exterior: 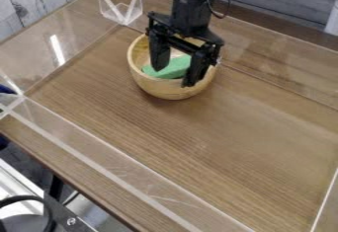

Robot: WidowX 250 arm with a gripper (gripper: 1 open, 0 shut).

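Observation:
My black gripper (180, 48) hangs over a round wooden bowl (148, 86) at the upper middle, its open fingers reaching down around a green block (168, 70) inside. The block is partly hidden behind the gripper, and I cannot tell whether the fingers touch it.
A clear plastic holder (121, 7) stands at the upper left of the wooden table. The front and right of the table are clear. Dark cables lie at the lower left, beyond the edge.

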